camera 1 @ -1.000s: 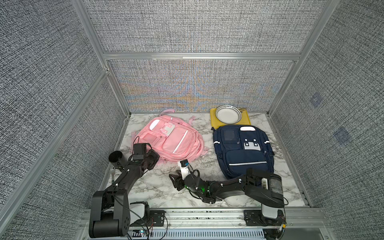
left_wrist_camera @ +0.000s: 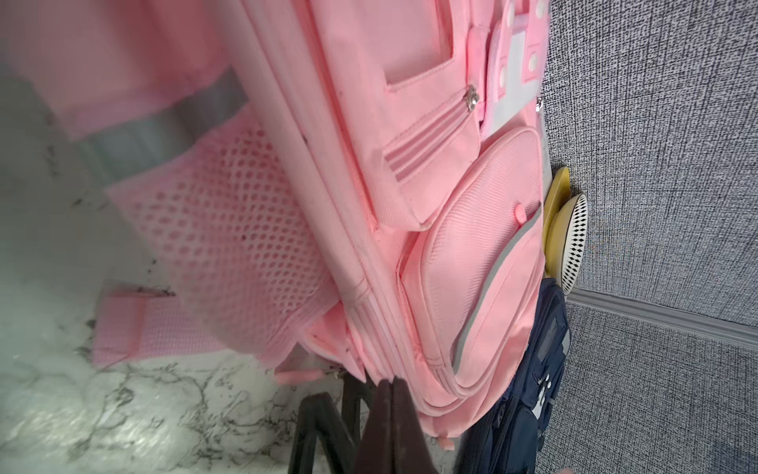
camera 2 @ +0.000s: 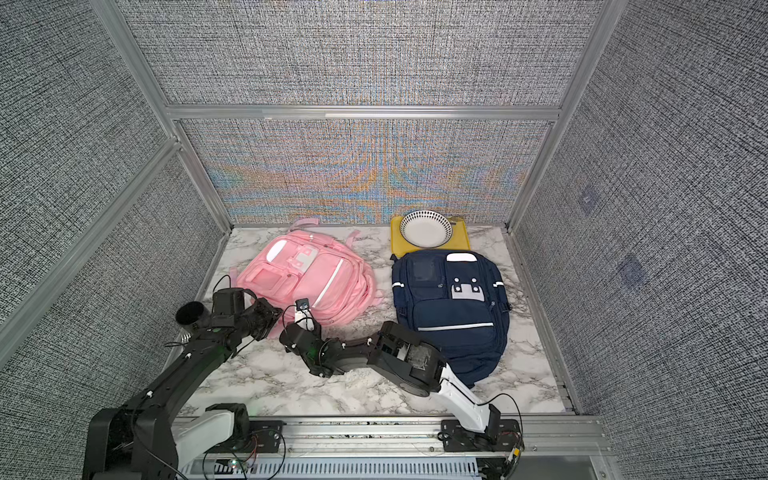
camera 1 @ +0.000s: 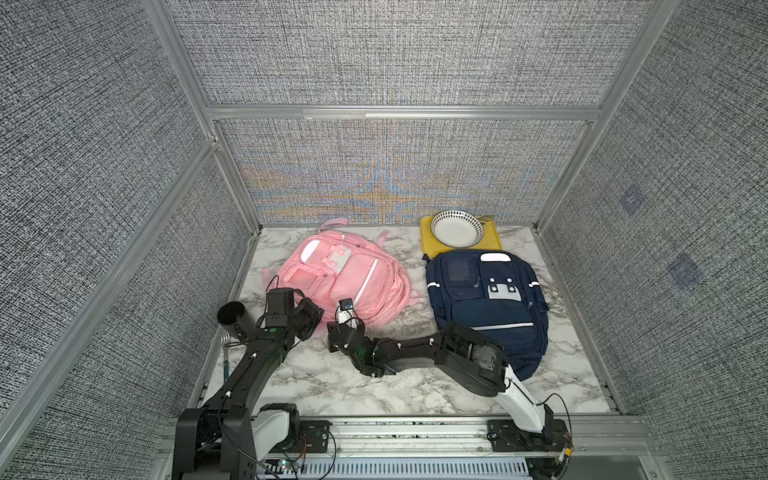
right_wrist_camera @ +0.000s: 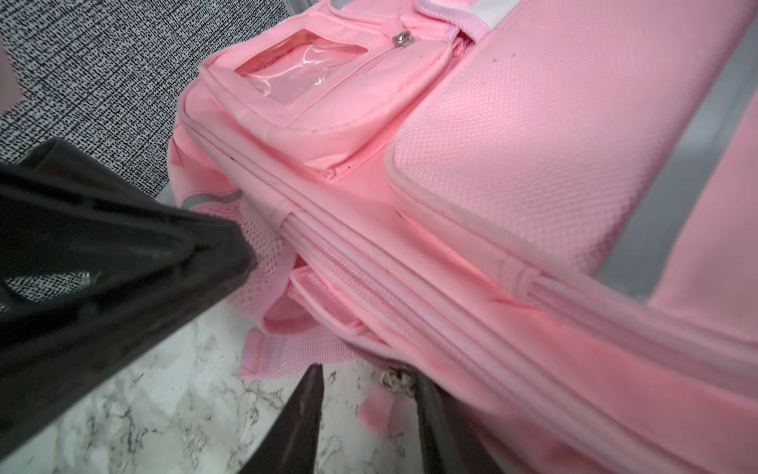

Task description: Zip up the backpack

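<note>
The pink backpack (camera 1: 360,272) lies on the left of the table. My left gripper is at its front edge, fingers shut with nothing visible between them. Just right of it, my right gripper is low at the backpack's front edge, where a zipper pull (right_wrist_camera: 397,381) with a pink tab sits by its fingertips. Whether it grips the pull is unclear in the right wrist view. The zipper track runs diagonally above it along the pink side.
A navy backpack (camera 1: 488,312) lies to the right. Behind it are a yellow board (camera 1: 488,248) and a patterned bowl (camera 1: 457,227). A dark cup (camera 1: 236,318) stands at the left. Bare marble is free at the front.
My right gripper has moved left and away from the front, up to the pink backpack's edge. The left arm has shifted slightly toward the backpack.
</note>
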